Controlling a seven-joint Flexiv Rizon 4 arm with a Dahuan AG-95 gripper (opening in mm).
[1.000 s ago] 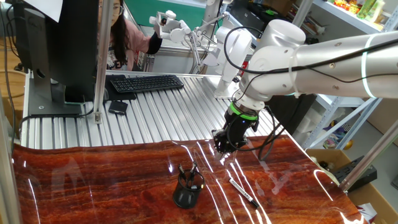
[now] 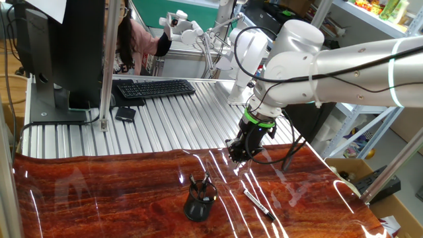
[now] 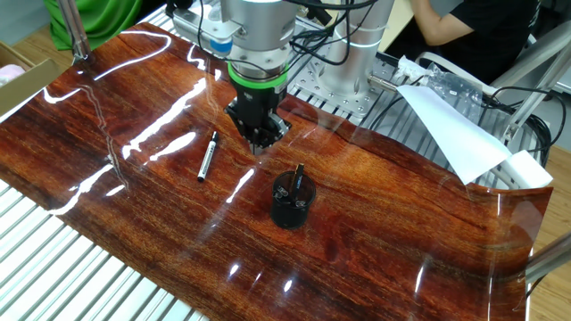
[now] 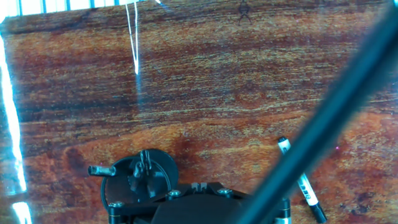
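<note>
A black mesh pen cup (image 2: 199, 205) stands upright on the glossy wood-grain table cover, with a few dark pens (image 3: 298, 178) leaning in it. A white marker with black ends (image 3: 208, 158) lies flat beside it, some way off. Above the cover, my gripper (image 3: 257, 134) hangs pointing down, behind the cup and marker as seen in exterior view 1. Its fingers (image 4: 116, 213) are closed together at the bottom edge of the wrist view, so it looks shut, and I see nothing held. There, the cup (image 4: 166, 167) shows at lower left and the marker (image 4: 306, 190) at lower right, partly covered by a blurred dark cable.
The wood-grain cover (image 2: 99, 198) is bare around the cup and marker. Behind it are a keyboard (image 2: 155, 88), a monitor (image 2: 76, 53) and a seated person. White paper (image 3: 453, 134) lies near the cover's edge in exterior view 2. A loose cable (image 2: 291, 142) hangs by the arm.
</note>
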